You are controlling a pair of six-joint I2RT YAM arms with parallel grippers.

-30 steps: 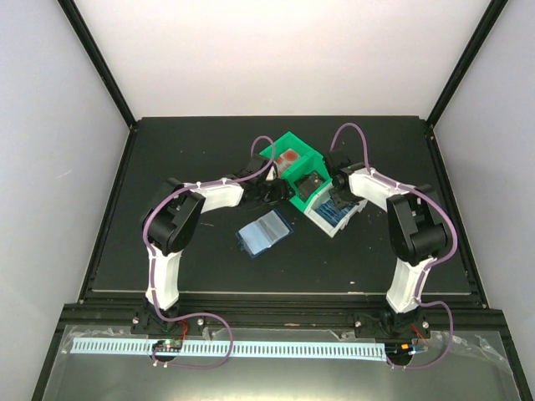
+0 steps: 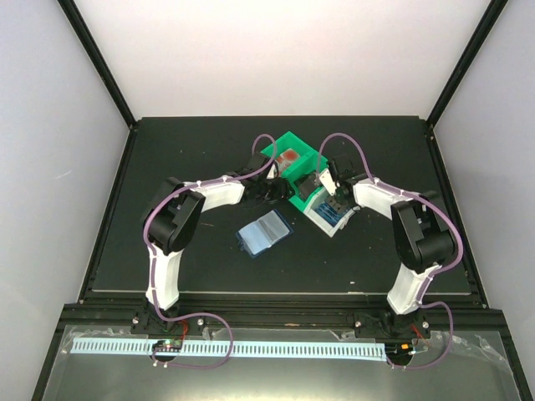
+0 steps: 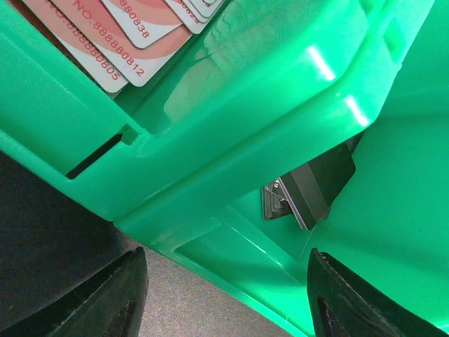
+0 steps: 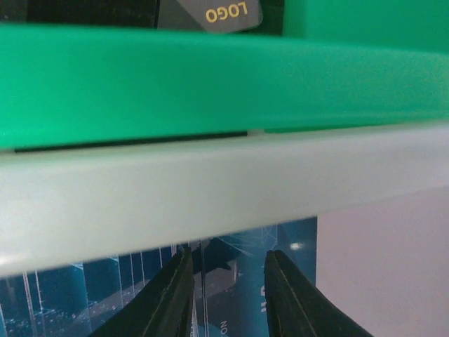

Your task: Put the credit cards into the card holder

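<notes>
A blue card holder with clear sleeves (image 2: 265,232) lies spread on the black table in the top view. Pink and white cards (image 3: 116,42) lie in one green bin. Black card-like pieces (image 3: 319,184) sit in the green bin beside it. Over the near edge of these bins, my left gripper is open, its fingers wide apart and empty. My right gripper is also open, above the white bin, with a narrower gap. Blue flat items (image 4: 238,291) show below and between its fingers; none appears gripped.
The green bins (image 2: 292,138) and the white bin (image 2: 321,222) stand joined in a slanted row. In the right wrist view, the white bin's rim (image 4: 210,189) crosses close ahead of the fingers. Bare table (image 2: 192,267) surrounds the card holder.
My right arm has shifted at the bins, its forearm moving slightly towards the front as the gripper tilts, its fingertips going to the left. The left arm and card holder look still.
</notes>
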